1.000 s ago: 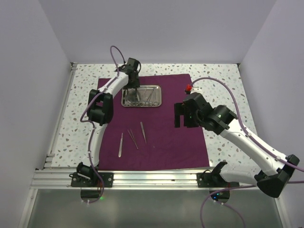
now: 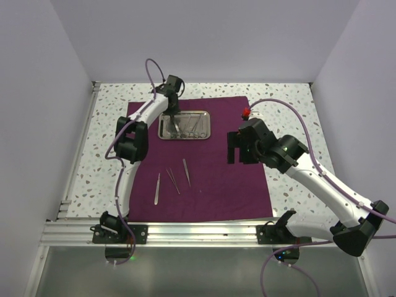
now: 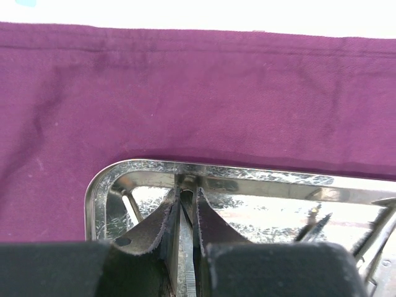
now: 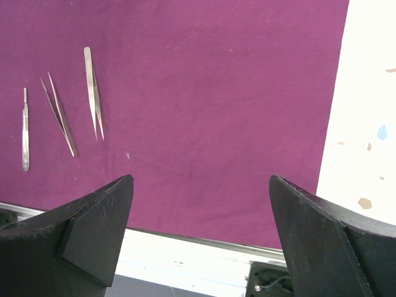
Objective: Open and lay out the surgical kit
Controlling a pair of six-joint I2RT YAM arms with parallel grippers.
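The steel tray (image 2: 206, 124) holds several instruments, among them scissors-like tools. My left gripper is down inside its far left part, tips close together over an upright-lying metal instrument (image 3: 189, 281); whether it grips it is unclear. On the purple cloth below the tray lie a scalpel handle (image 4: 25, 133), thin tweezers (image 4: 69, 138) and a second pair of tweezers (image 4: 91, 83). My right gripper is open and empty, raised over the right part of the cloth.
The purple cloth (image 2: 229, 192) has bare room at its right and lower middle. Speckled table (image 2: 93, 173) surrounds it.
The left gripper has shifted very slightly within the tray area. The right arm is practically still; the laid-out instruments are unchanged.
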